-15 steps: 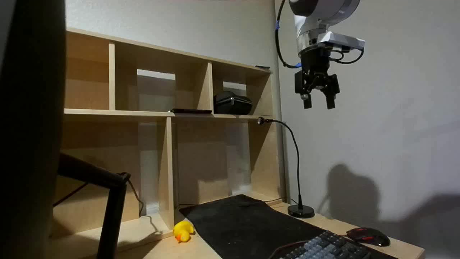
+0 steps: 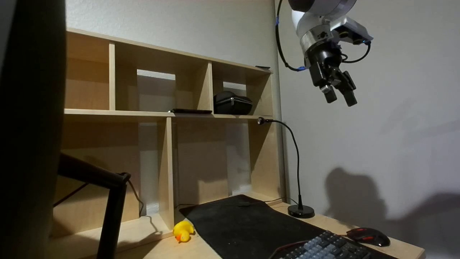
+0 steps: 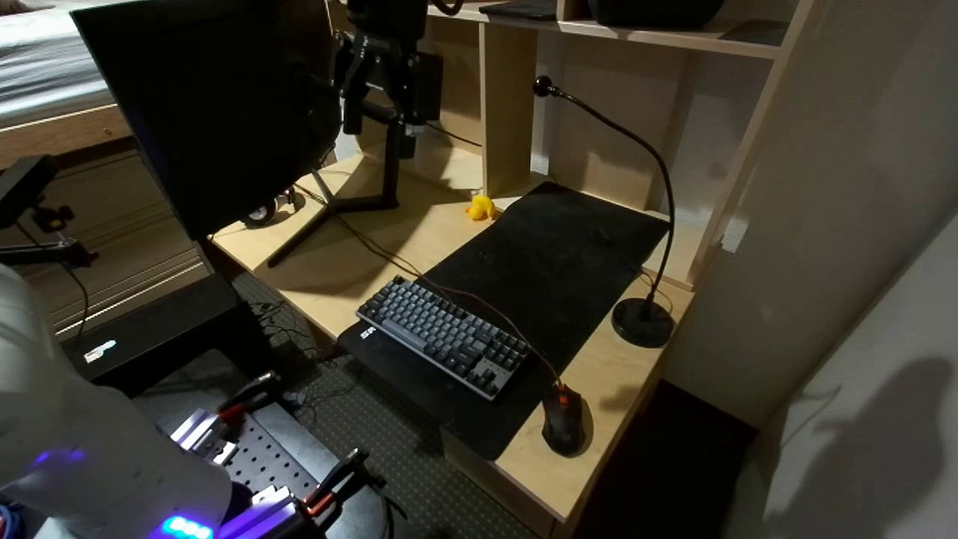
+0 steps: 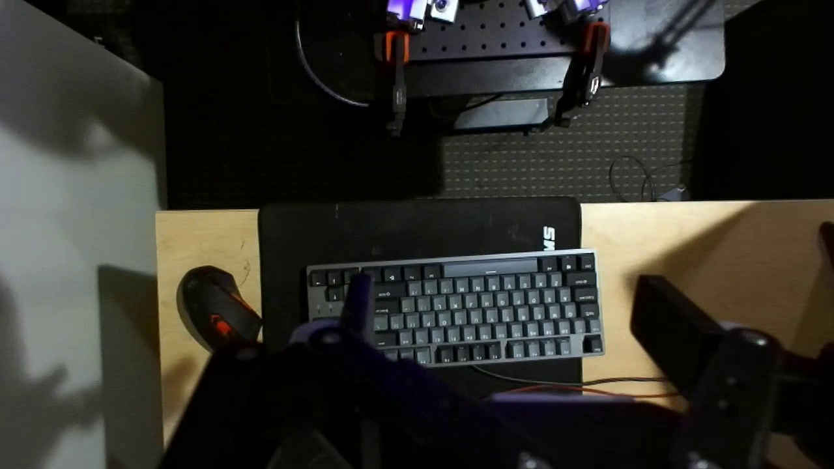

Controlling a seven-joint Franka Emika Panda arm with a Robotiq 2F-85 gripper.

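High above the desk, my gripper [image 2: 340, 96] hangs tilted, its fingers spread with only empty space between them. The keyboard [image 4: 485, 309] shows far below the parted fingers in the wrist view, on the black desk mat [image 3: 575, 260]. A yellow rubber duck [image 2: 183, 231] rests on the wood beside the mat, close to the shelf upright; the second exterior view also has the duck [image 3: 481, 208]. To one side of the keyboard is a black and red mouse [image 3: 563, 421], on the bare wood. Nothing is in contact with the gripper.
A gooseneck lamp [image 2: 300, 210] stands along the desk's wall side, its neck rising over the mat. A large monitor [image 3: 215, 99] occupies the other side. The shelf unit [image 2: 172, 113] backs the desk and holds a black case [image 2: 233, 103]. Much of the mat is bare.
The gripper has gone from pointing nearly straight down to a tilt, its fingertips swinging right in the first exterior view. Its fingers remain apart. The desk objects have stayed in place.
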